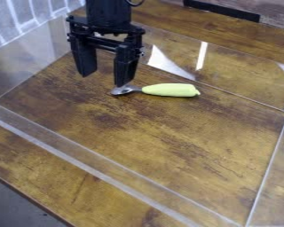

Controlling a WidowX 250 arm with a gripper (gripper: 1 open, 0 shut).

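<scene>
My black gripper point(106, 64) hangs in the upper left of the view, its two fingers spread apart with nothing between them. Below it and a little to the right, a spoon with a pale yellow-green handle point(170, 90) lies on the wooden surface, its metal head point(124, 90) pointing left toward the gripper.
Clear plastic walls point(109, 175) enclose the wooden work area point(156, 146) on the sides in view. The middle and front of the area are bare. A white slatted object point(20, 18) stands beyond the upper left corner.
</scene>
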